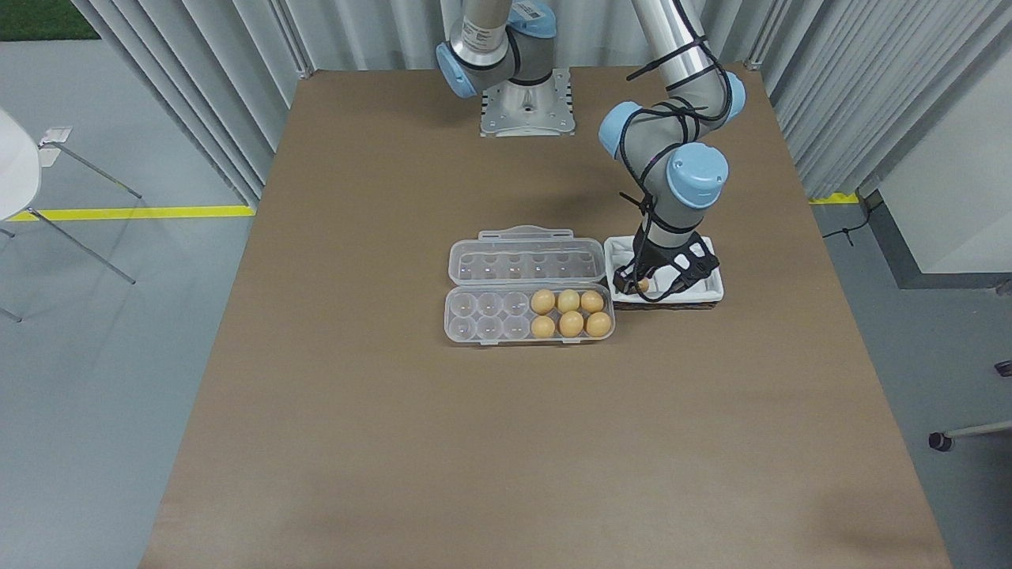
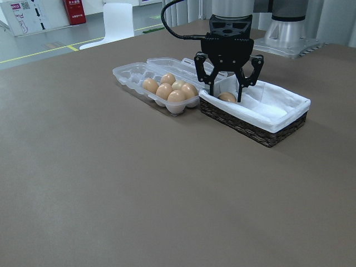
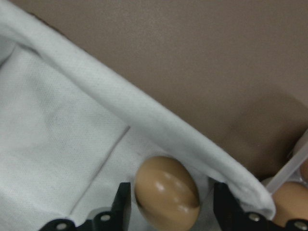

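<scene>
An egg (image 3: 166, 192) lies at the end of a white cloth-lined wicker basket (image 2: 261, 130), beside an open clear egg carton (image 1: 489, 322) with several eggs (image 1: 571, 322) in its right half. My gripper is low over the basket, open, its two dark fingers standing either side of the egg with visible space at the left one. In the left view the fingers reach down inside the basket; whether they touch the egg is unclear. In the front view the arm hides most of the egg.
The brown table (image 1: 569, 446) is clear in front and to the left. A robot base (image 1: 526, 118) stands at the back behind the carton. The carton's lid (image 1: 526, 261) lies open flat behind the eggs, and its right end adjoins the basket.
</scene>
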